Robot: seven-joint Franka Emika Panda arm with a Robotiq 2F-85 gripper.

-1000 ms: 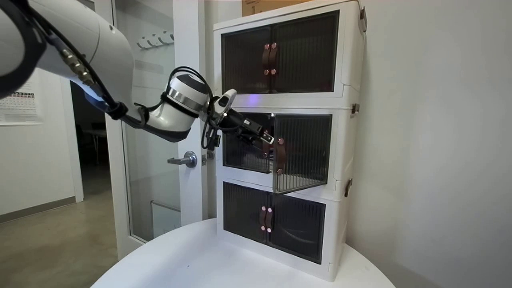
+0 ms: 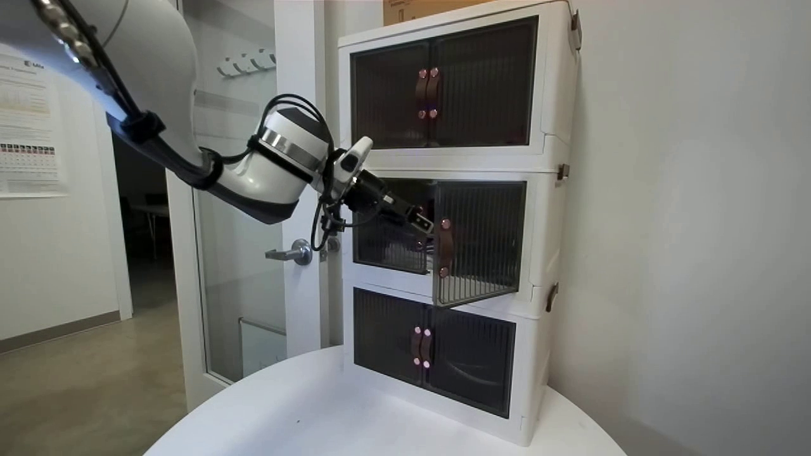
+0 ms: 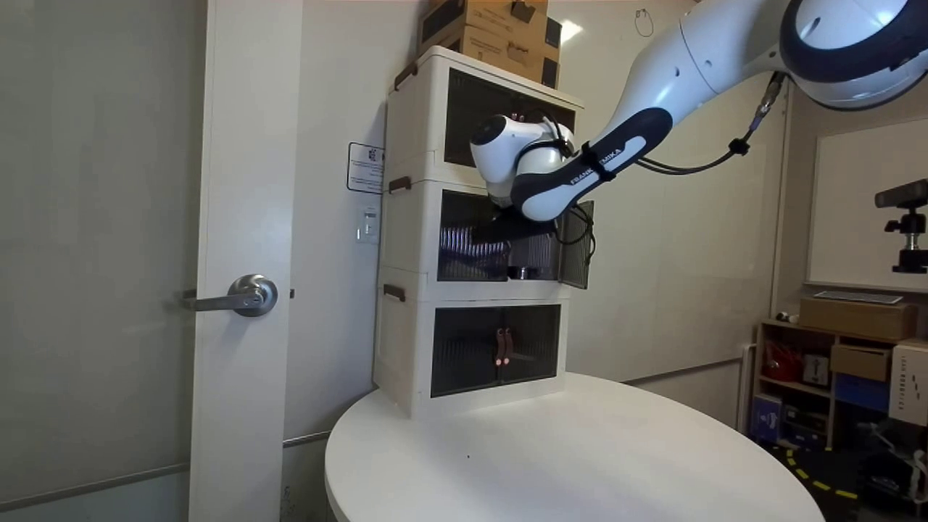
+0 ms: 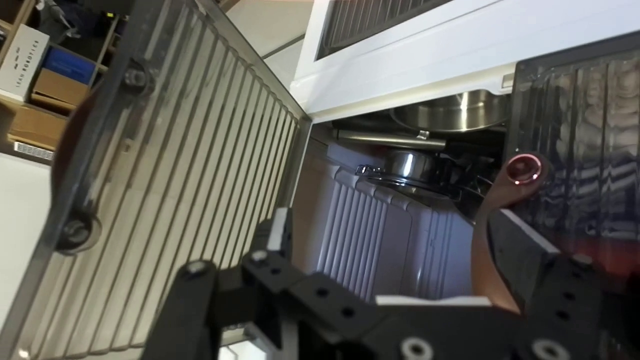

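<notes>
My gripper (image 2: 423, 221) is at the middle compartment of the white cabinet (image 2: 549, 228), its fingers spread apart in the wrist view. The compartment's right door (image 2: 480, 243) stands swung outward, while the left door (image 3: 474, 248) is shut. A brown leather handle (image 4: 489, 252) on the left door lies close along the inner side of one finger (image 4: 522, 249); whether they touch I cannot tell. Near the swung-out door is the other finger (image 4: 279, 234). Through the opening, a shiny metal pot (image 4: 414, 165) and a larger steel pan (image 4: 462, 114) show inside. The gripper is mostly hidden in exterior view 2.
Above and below, the top doors (image 2: 445, 83) and bottom doors (image 2: 433, 349) are shut. The round white table (image 3: 557, 461) is clear in front of the cabinet. Cardboard boxes (image 3: 500, 39) rest on top, and a wall stands close beside the cabinet.
The arm's upper links have shifted left and up in exterior view 1. My gripper has turned slightly and its tip sits at about the same height. The doors look unmoved.
</notes>
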